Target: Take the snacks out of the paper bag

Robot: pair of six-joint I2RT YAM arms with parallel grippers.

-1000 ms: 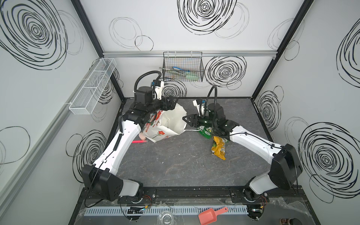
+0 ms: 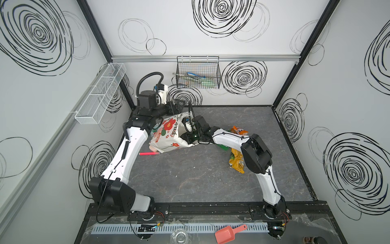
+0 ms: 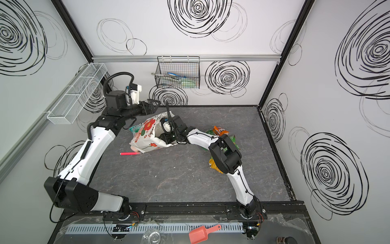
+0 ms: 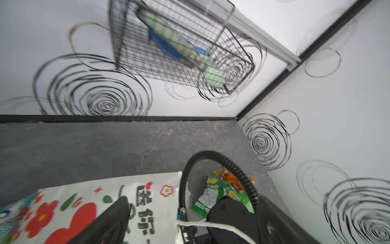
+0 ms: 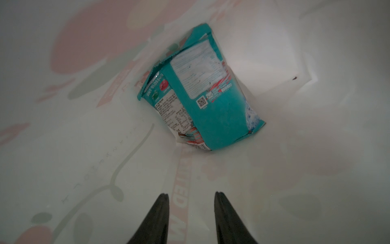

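Note:
A white flower-print paper bag [image 2: 165, 133] lies on its side at the back left of the table. Inside it, in the right wrist view, is a teal snack pack [image 5: 215, 109]. My right gripper reaches into the bag, its fingers apart and below the pack in that view, holding nothing. My left gripper [image 2: 178, 105] stands open in the air just above the bag. A yellow pack [image 2: 236, 160] and green and orange packs [image 3: 220, 131] lie right of the bag, partly behind the right arm.
A red stick [image 2: 148, 153] lies left of the bag's bottom. A black wire basket [image 2: 198, 84] hangs on the back wall, a white one [image 2: 87, 118] on the left wall. The front middle and right edge of the table are clear.
My right gripper has moved left and down into the bag, pushing it slightly leftward. My left gripper has shifted a little left and back.

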